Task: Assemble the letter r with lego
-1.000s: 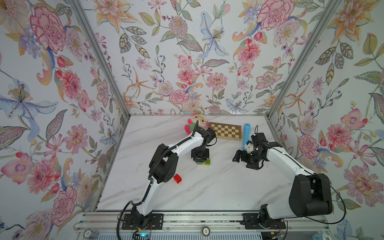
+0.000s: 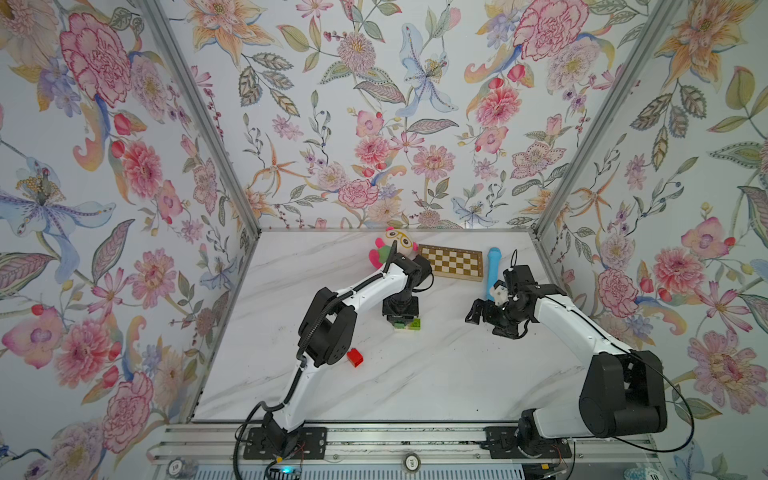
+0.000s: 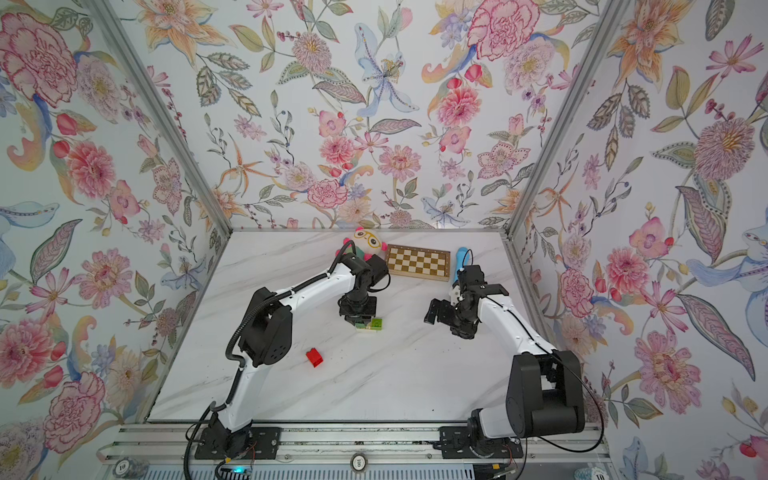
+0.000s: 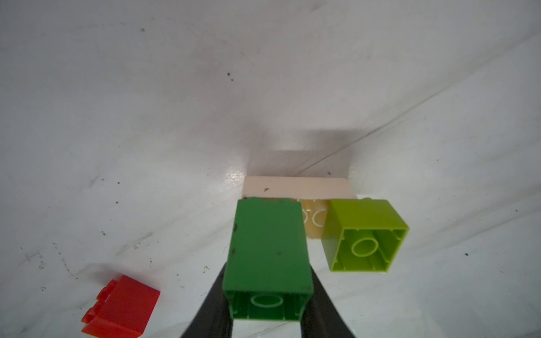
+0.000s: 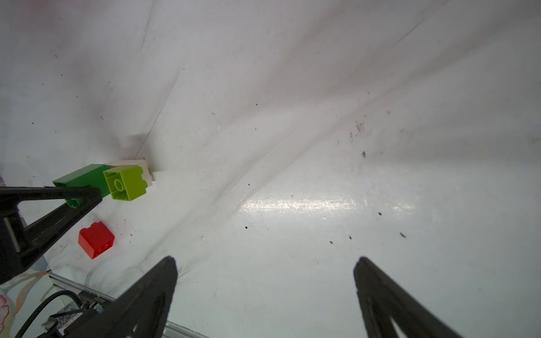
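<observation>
My left gripper is shut on a dark green brick (image 4: 267,248), holding it by its sides. The green brick is at the left end of a beige brick (image 4: 298,184) on the table; whether their studs are fully pressed together cannot be seen. At the beige brick's right end sits a lime brick (image 4: 366,225), its hollow underside facing up. A loose red brick (image 4: 125,304) lies apart at the lower left in the left wrist view. Off to the right, my right gripper stands open and empty above bare table.
Towards the back are a pink toy (image 2: 374,257), a checkered board (image 2: 448,262) and a blue object (image 2: 493,262), the last partly behind the right arm. Open white tabletop (image 2: 436,376) lies in front of the bricks and between the two arms.
</observation>
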